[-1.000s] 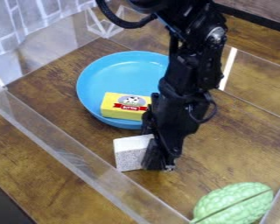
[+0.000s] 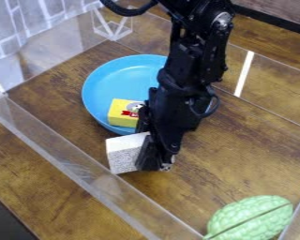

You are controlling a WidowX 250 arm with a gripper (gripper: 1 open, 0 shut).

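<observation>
The black gripper (image 2: 153, 150) is low over the wooden floor of the tray, shut on a white speckled sponge (image 2: 124, 156), whose left part shows; the rest is hidden by the fingers. Just behind it, a blue plate (image 2: 108, 75) holds a yellow butter box (image 2: 123, 112), now partly covered by the gripper.
A bumpy green bitter melon (image 2: 247, 218) lies at the front right. The right side of the wooden floor (image 2: 247, 141) is mostly clear. Clear walls edge the tray at left and front.
The gripper and the white sponge have shifted left and slightly back, so more of the butter box is now hidden behind the gripper.
</observation>
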